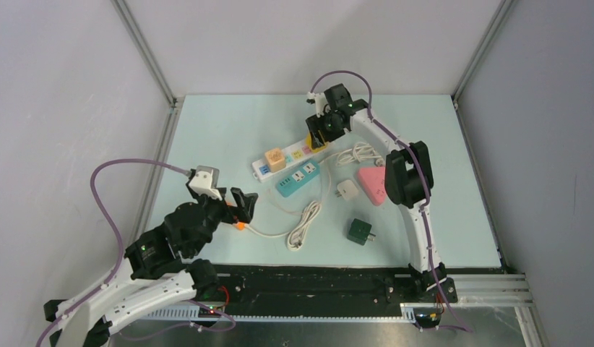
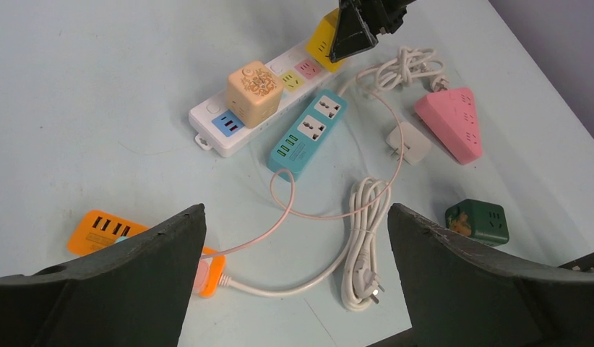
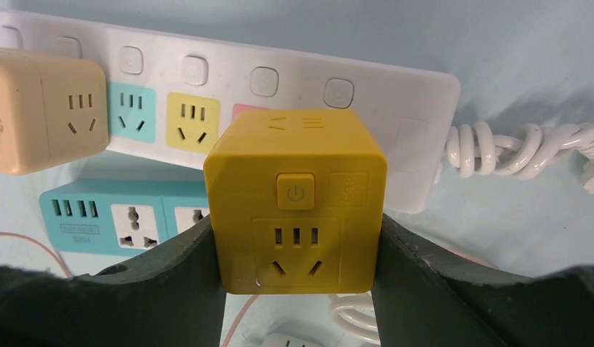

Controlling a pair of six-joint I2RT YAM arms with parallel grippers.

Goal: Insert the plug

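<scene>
A yellow cube plug (image 3: 297, 210) is held between the fingers of my right gripper, which is shut on it. The plug is over the right end of the white power strip (image 3: 402, 137), partly covering the pink socket; its prongs are hidden, so I cannot tell whether they are in a socket. From the left wrist view, the yellow plug (image 2: 324, 42) looks slightly tilted at the strip's far end. My left gripper (image 1: 245, 205) stands open at the front left, with nothing between its fingers.
A peach cube (image 2: 255, 92) sits on the white strip's left part. Alongside lies a blue strip (image 1: 298, 179). Coiled cables, a white plug (image 1: 347, 190), a pink block (image 1: 372, 184), a green cube (image 1: 360, 231) and an orange strip (image 2: 106, 233) are spread around. The back left of the table is clear.
</scene>
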